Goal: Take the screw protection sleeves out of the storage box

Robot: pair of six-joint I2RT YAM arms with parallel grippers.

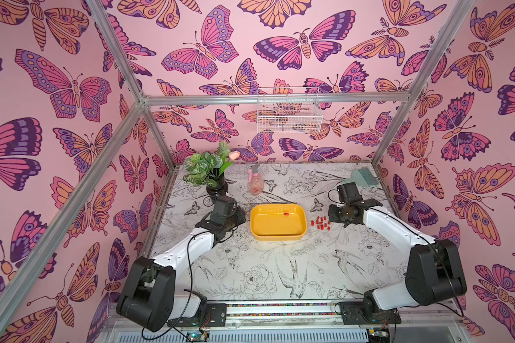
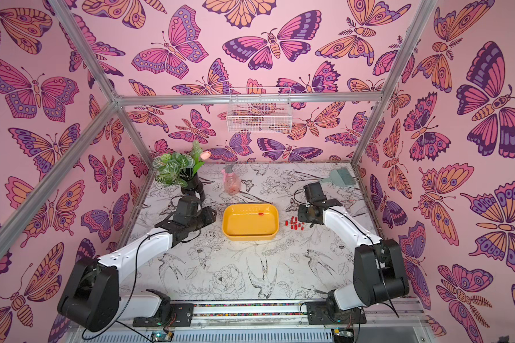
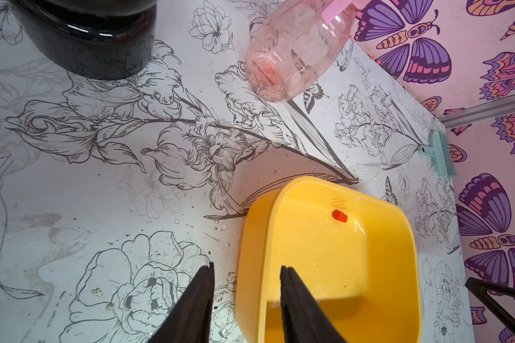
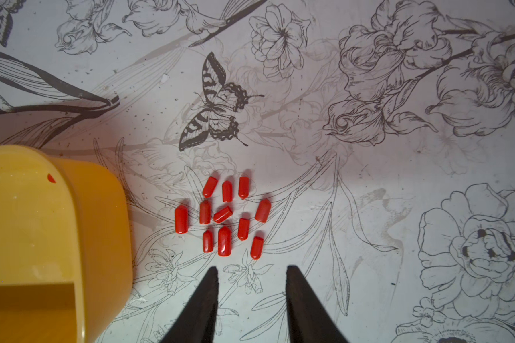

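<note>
One small red sleeve [image 3: 340, 216] lies inside the yellow storage box [image 3: 271, 228], near its far wall. Several more red sleeves [image 4: 223, 241] are scattered on the table just right of the box, all apart from my fingers. My right gripper hovers over the table beside that group, its fingers parted with nothing between them. To the left of the box, my left gripper is held above the table, also open and empty. In the left wrist view the near part of the box's inside is cut off.
A black vase with a plant [image 1: 216, 185] stands behind my left gripper. The pink transparent bottle [image 1: 255, 180] is behind the box. A grey-green brush [image 2: 341, 177] lies at the back right. Table in front of the box is clear.
</note>
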